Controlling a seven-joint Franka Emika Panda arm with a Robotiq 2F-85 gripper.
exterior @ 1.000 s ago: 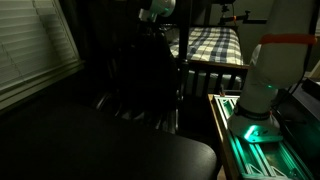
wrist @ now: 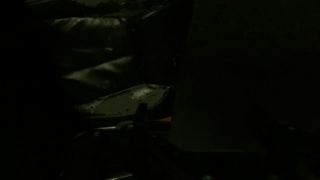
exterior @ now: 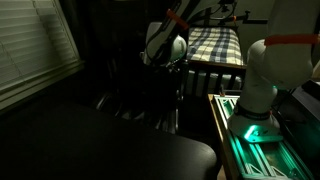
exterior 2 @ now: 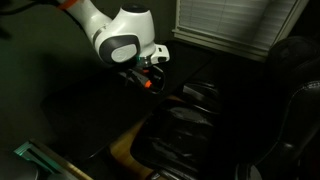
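Note:
The white arm's wrist (exterior 2: 128, 40) comes in from the upper left in exterior view 2, over a dark table. Below it hangs my dark gripper (exterior 2: 152, 86), near the table's edge. A small orange-red spot (exterior 2: 147, 84) shows at the gripper; whether it is a separate object cannot be made out. In exterior view 1 the arm's end (exterior: 165, 48) is at the top middle, its fingers lost in the dark. The wrist view is almost black, and the fingers cannot be read there.
A black chair (exterior 2: 180, 135) stands against the table's edge in exterior view 2. In exterior view 1, a black tabletop (exterior: 110, 145) fills the front and looks bare. Window blinds (exterior: 35, 40) are at the left; a bed with a checked cover (exterior: 215, 45) is behind.
In exterior view 1 the arm's end has come down from the top edge and slightly right, looking larger now. The upper arm has swung lower as well. The furniture has stayed put.

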